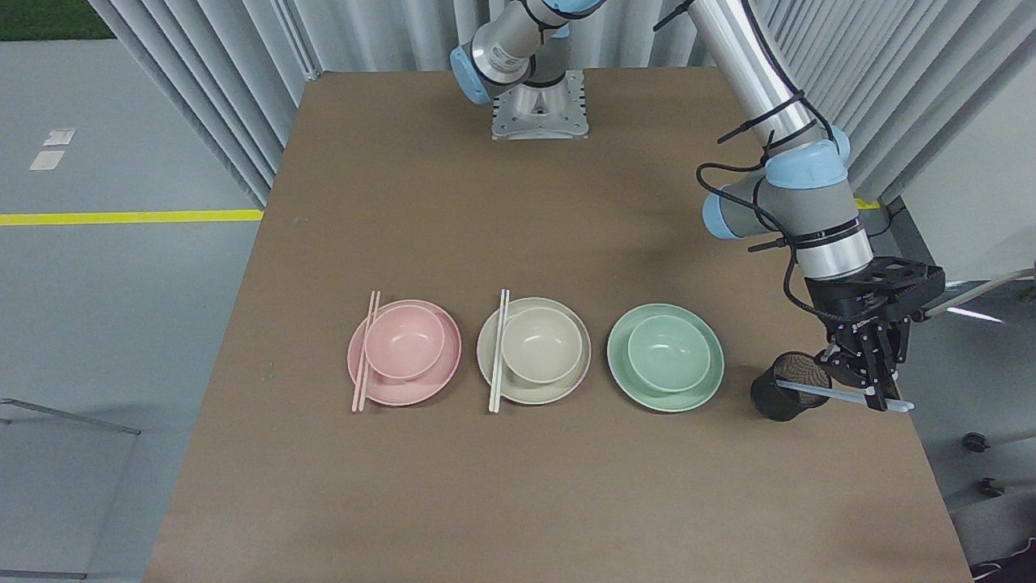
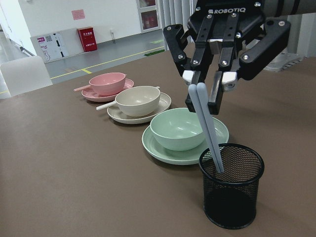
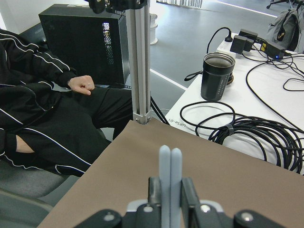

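My gripper (image 2: 202,91) is shut on a pair of pale grey-blue chopsticks (image 2: 207,123), held slanted with their lower ends over the black mesh pen cup (image 2: 229,202) on the table. Left of the cup in the front view sits a green bowl (image 1: 668,351) on a green plate (image 1: 665,398). Further left are a cream bowl (image 1: 541,345) and a pink bowl (image 1: 405,341), each on a matching plate, with white chopsticks (image 1: 497,369) and pink chopsticks (image 1: 363,369) laid across those plates.
The brown table (image 1: 534,486) is bare across its front and back middle. My arm's base (image 1: 540,121) stands at the back. A seated person (image 3: 57,123) and a white side table with cables (image 3: 261,90) are beyond the table edge in the wrist view.
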